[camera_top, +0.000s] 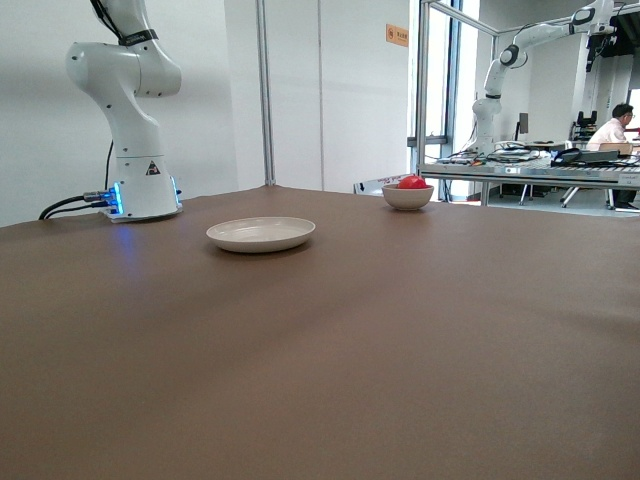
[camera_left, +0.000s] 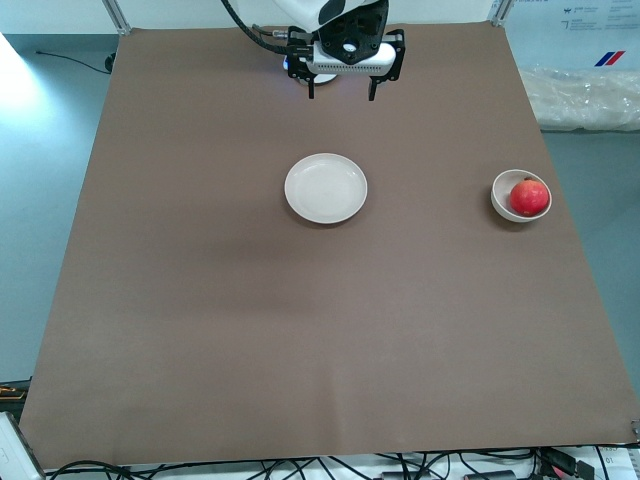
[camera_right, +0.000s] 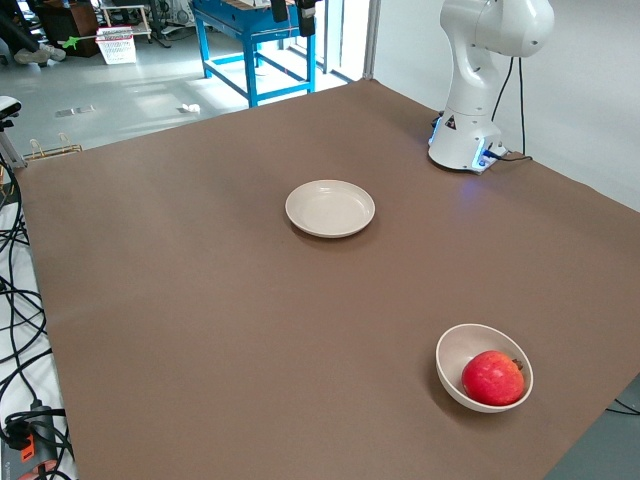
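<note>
A white plate (camera_left: 325, 188) (camera_top: 260, 234) (camera_right: 330, 208) lies flat near the middle of the brown table. To its right in the left view, a small white bowl (camera_left: 507, 205) (camera_top: 407, 199) (camera_right: 454, 356) holds a red pomegranate (camera_left: 529, 197) (camera_top: 412, 182) (camera_right: 492, 378). My gripper (camera_left: 341, 92) hangs at the table's back edge in the left view, fingertips pointing down and spread apart with nothing seen between them, well behind the plate. In the top and right views only the white arm shows clearly.
The brown table (camera_left: 320, 330) is otherwise bare, with wide free room in front of the plate. Cables (camera_left: 120, 470) run along its front edge, outside the tabletop. A plastic-wrapped package (camera_left: 585, 98) lies beyond the back right.
</note>
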